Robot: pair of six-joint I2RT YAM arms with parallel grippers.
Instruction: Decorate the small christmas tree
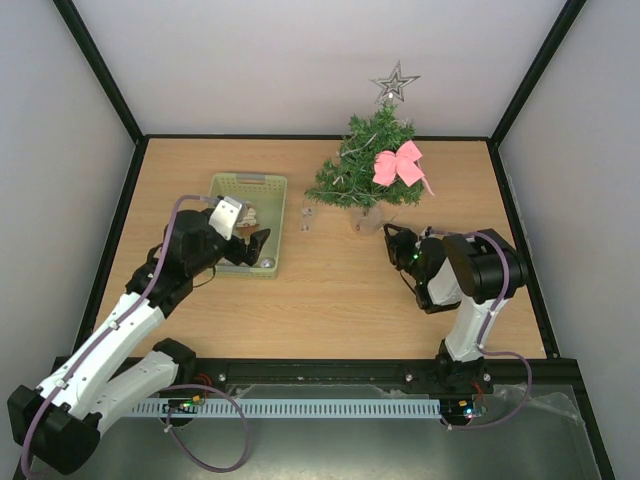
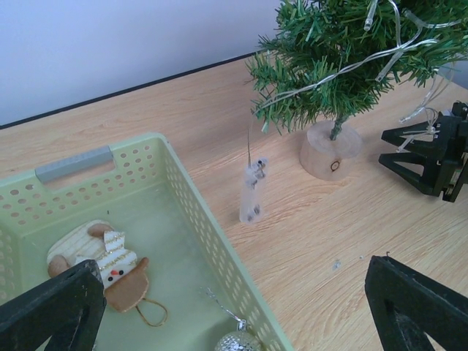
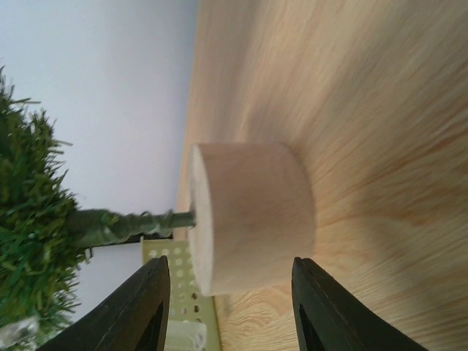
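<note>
The small green tree (image 1: 360,160) stands on its round wooden base (image 2: 330,153), with a silver star (image 1: 397,84) on top and a pink bow (image 1: 399,165) on its right side. Over the basket's right part, my left gripper (image 1: 257,246) is open and empty. Beneath it lie a silver ball (image 2: 238,341) and a cream-and-brown figure ornament (image 2: 102,265). My right gripper is low, right of the base, its fingers apart. A clear light string (image 2: 430,117) hangs at those fingers. The right wrist view shows the base (image 3: 256,212) beyond them.
The pale green basket (image 1: 282,215) sits left of the tree. Between them a small clear battery case (image 2: 252,191) rests on the table. The front middle of the table (image 1: 330,310) is free.
</note>
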